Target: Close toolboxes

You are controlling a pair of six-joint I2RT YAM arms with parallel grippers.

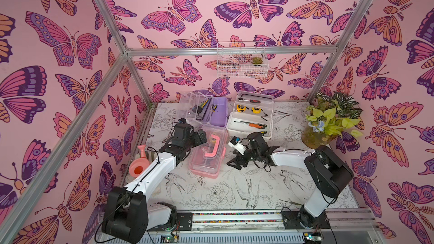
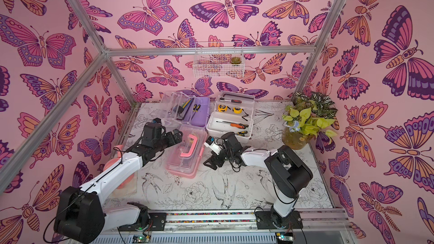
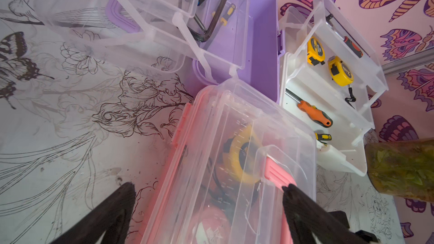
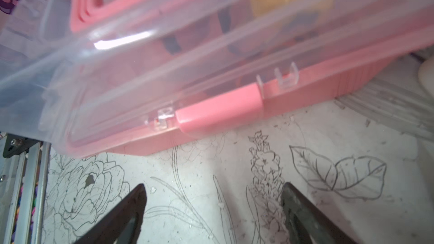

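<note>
A pink toolbox [image 1: 207,156] with a clear lid and pink handle lies lid-up in the middle of the table; its pink front latch [image 4: 221,110] shows in the right wrist view. Over its left edge hovers my left gripper, open and empty. To its right, near the latch side, my right gripper has its fingers spread, only table between them. Behind stand a purple toolbox [image 1: 219,110] and a white toolbox [image 1: 239,128], both opened out with tools inside. The purple one's clear lid [image 1: 187,104] leans out to the left.
A pink watering can [image 1: 139,166] stands at the left edge, and a potted plant [image 1: 316,137] at the right rear. A wire basket [image 1: 241,68] hangs on the back wall. The front strip of table is clear.
</note>
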